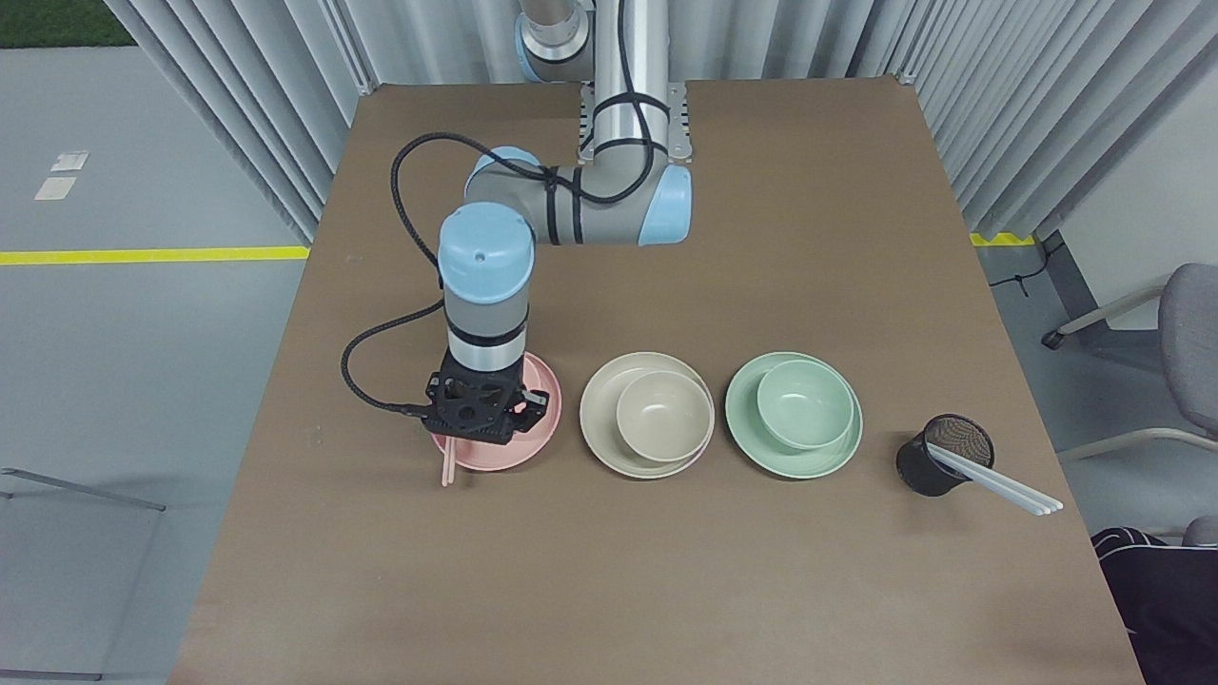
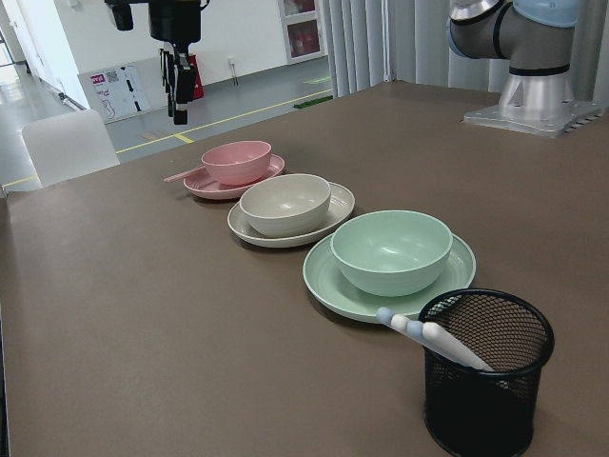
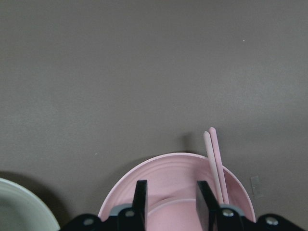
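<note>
My gripper hangs open above the pink plate [image 1: 527, 445] and pink bowl [image 2: 236, 162], its two fingers apart with nothing held. Pink chopsticks [image 3: 215, 163] lie on that plate's edge. Beside it a cream bowl [image 1: 663, 417] sits on a cream plate [image 1: 611, 445], and a green bowl [image 1: 805, 403] on a green plate [image 1: 765, 445]. At the right a black mesh cup [image 2: 481, 409] holds pale chopsticks [image 1: 1005, 485] leaning out.
The brown table [image 1: 639, 571] is clear in front of the dishes and behind them around the arm. A grey chair [image 1: 1188, 342] stands off the right edge.
</note>
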